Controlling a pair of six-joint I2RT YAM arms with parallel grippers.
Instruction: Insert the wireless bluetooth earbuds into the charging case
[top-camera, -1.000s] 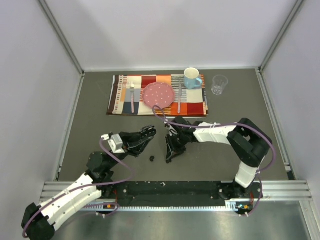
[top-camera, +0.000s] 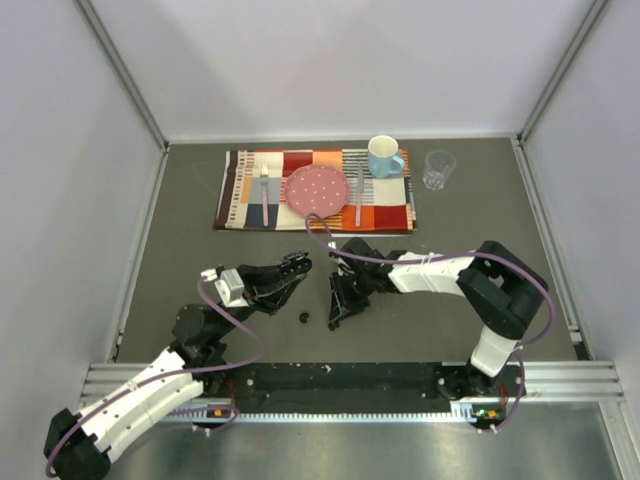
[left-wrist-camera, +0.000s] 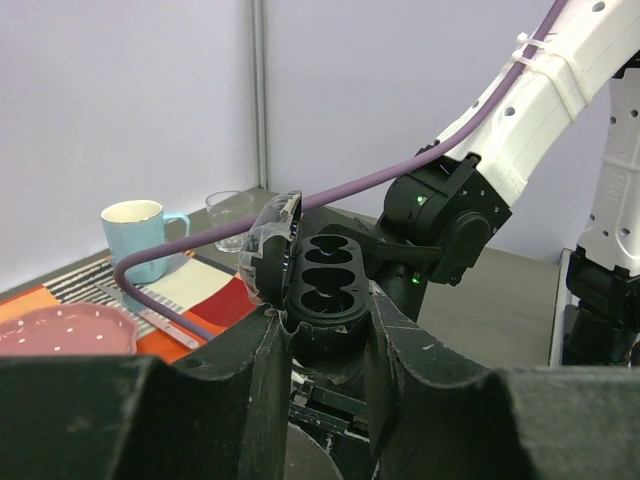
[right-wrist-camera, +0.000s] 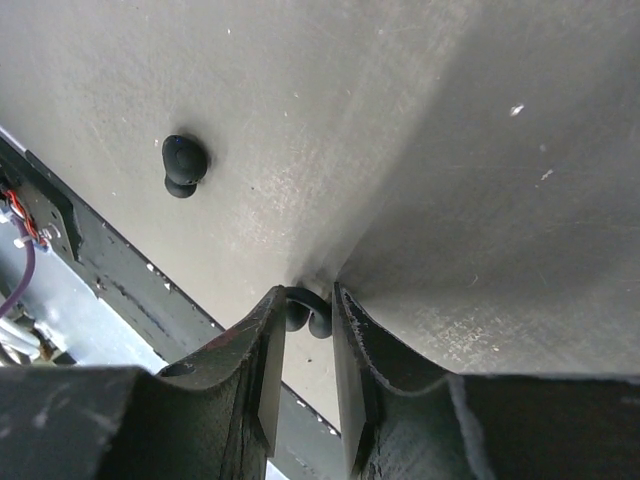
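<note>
The open black charging case is held upright in my left gripper, which is shut on it; its empty wells face up, with clear film on the lid. One black earbud lies loose on the table. The other earbud lies at the fingertips of my right gripper, low over the table; whether the fingers grip it is unclear.
At the back, a striped mat holds a pink plate, fork and knife, with a blue mug; a glass stands right of it. The table's front edge is close to the earbuds.
My right arm has moved slightly toward the front of the table and a little left. The left arm and the case have stayed put.
</note>
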